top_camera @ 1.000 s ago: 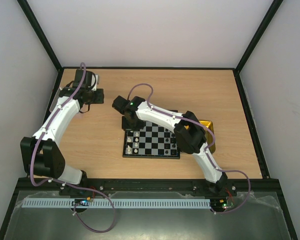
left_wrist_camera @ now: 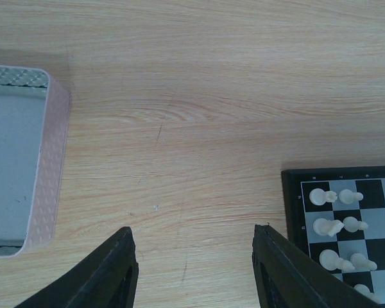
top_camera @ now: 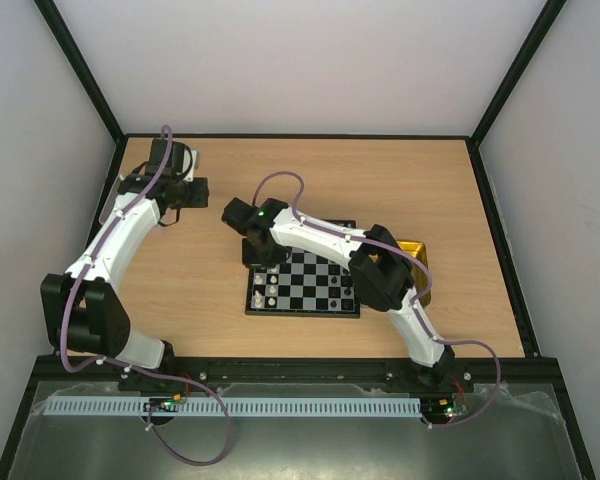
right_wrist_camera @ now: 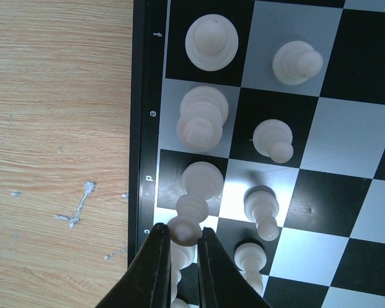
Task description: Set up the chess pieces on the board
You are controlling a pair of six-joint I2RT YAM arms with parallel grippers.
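Observation:
The chessboard point(top_camera: 303, 290) lies mid-table, partly under my right arm. White pieces stand in two rows along its left side, such as a white pawn point(right_wrist_camera: 273, 136) and a larger white piece point(right_wrist_camera: 212, 42). My right gripper is shut on the top of a tall white piece point(right_wrist_camera: 203, 178), whose base is at the dark edge square beside the letter d. Dark pieces point(top_camera: 334, 281) stand on the board's right side. Over bare table at the far left, my left gripper is open, with nothing between its fingers.
An open-topped pale bin point(left_wrist_camera: 49, 160) sits at the left; its visible floor is empty. A gold box point(top_camera: 413, 246) is right of the board, partly behind the right arm. The table between bin and board is clear. White pieces crowd close around the right fingertips.
My right arm has shifted slightly, its gripper staying over the board's left edge. The left arm looks unmoved in the top view.

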